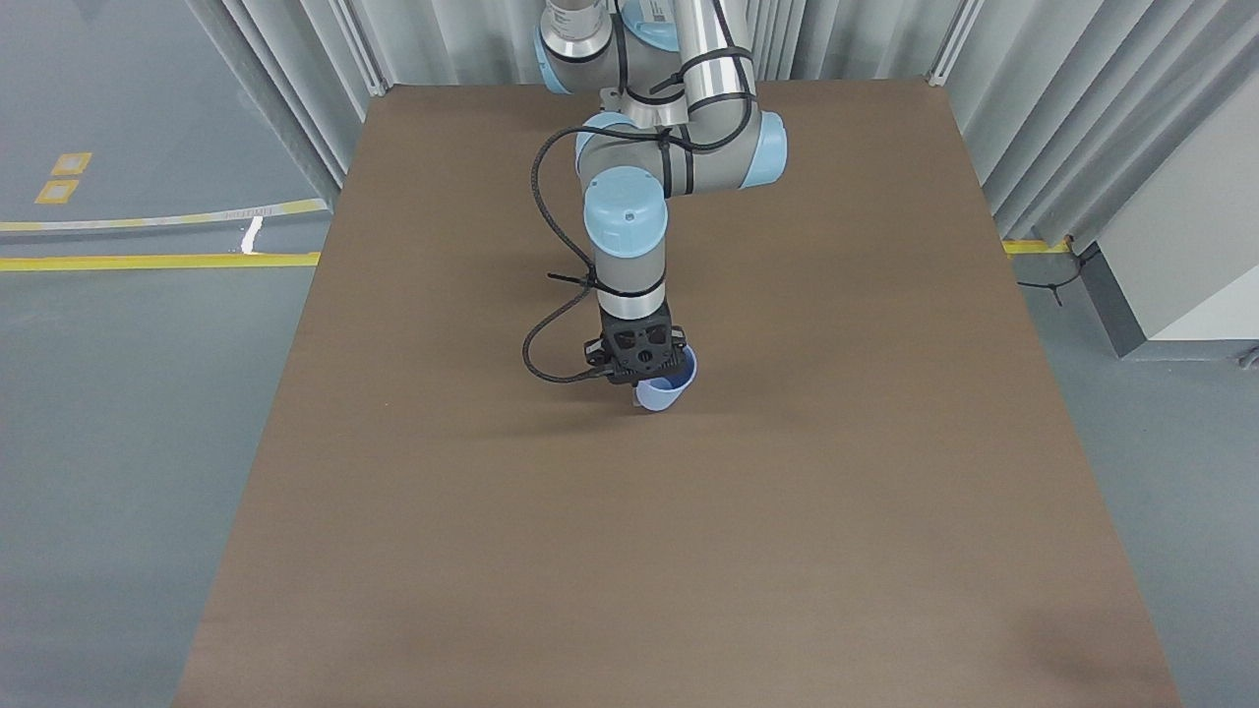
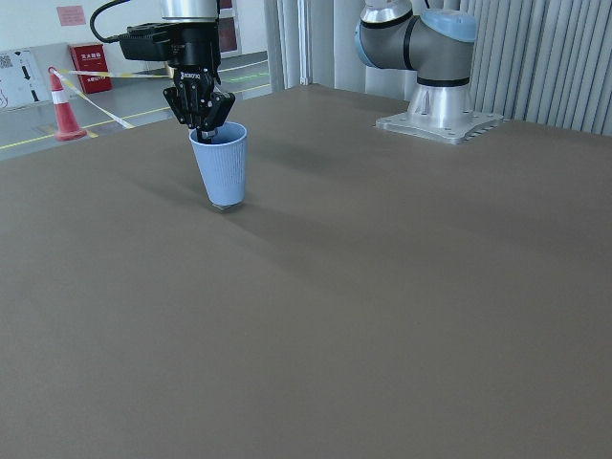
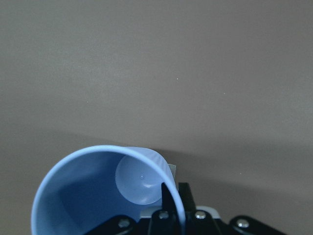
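A light blue ribbed cup (image 2: 222, 174) is upright in the left view, just above a small pale patch on the table. My black gripper is shut on the cup's rim, one finger inside and one outside, as the wrist view shows. In the front view the cup (image 1: 657, 395) shows below the gripper (image 1: 645, 371), partly hidden by it. The wrist view looks down into the cup, with the rim at the fingertips.
The brown table (image 1: 661, 531) is otherwise clear all round. The robot's base (image 2: 440, 126) stands at the table's back, with curtains behind it.
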